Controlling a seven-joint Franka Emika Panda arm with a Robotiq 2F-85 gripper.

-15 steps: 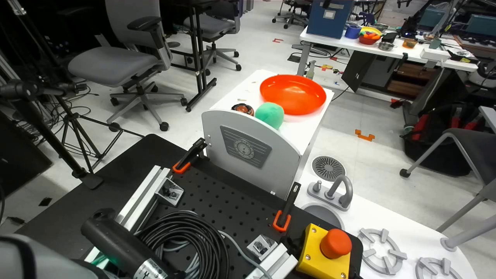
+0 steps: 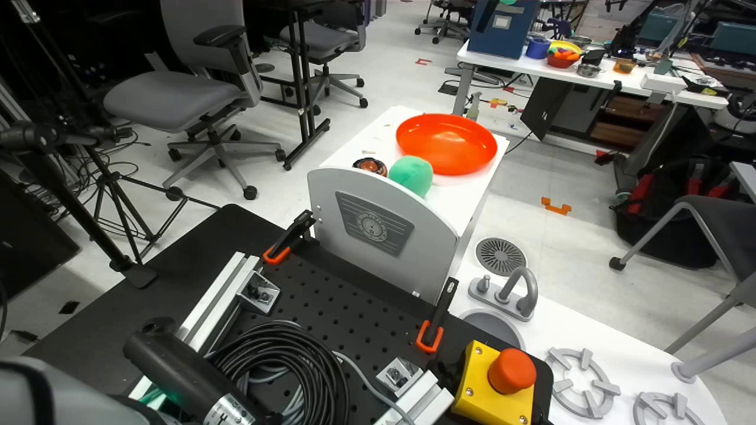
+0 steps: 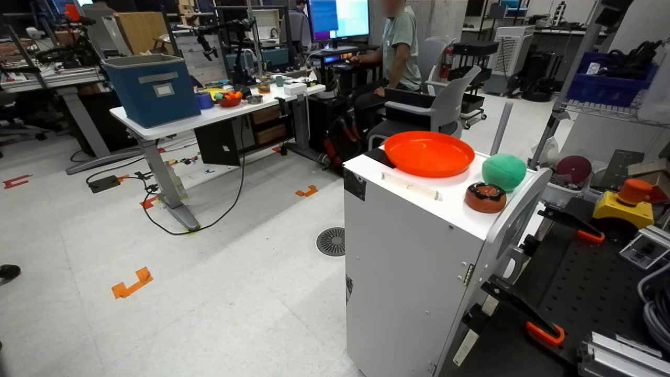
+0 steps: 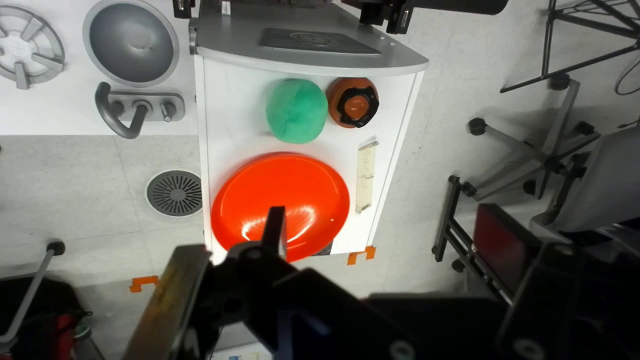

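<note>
In the wrist view my gripper stands open above the white top [image 4: 237, 129] of a toy unit, its two fingers wide apart at left and right. Nothing sits between them. Below lies an empty orange-red plate [image 4: 318, 180], partly covered by a dark gripper part. A round green plush [image 4: 297, 111] rests between the plate and the grey backboard [image 4: 240, 36]. Touching or close beside it is a brown, black-rimmed round item [image 4: 357, 107]. All three also show on the white top in exterior view 2: plate [image 3: 430, 154], plush [image 3: 504, 172], brown item [image 3: 485, 197].
A toy sink [image 4: 131, 42] with a grey faucet and a burner [image 4: 30, 48] lie beside the unit. Black clamps [image 2: 439, 315] stand along the backboard's base. A yellow emergency stop box [image 2: 496, 382] and coiled cables [image 2: 283, 368] occupy the black table.
In exterior view 1, a dark part at the top edge by the blue bin reaches lower and further left, with some green beside it. The plate, plush and brown item have stayed put.
</note>
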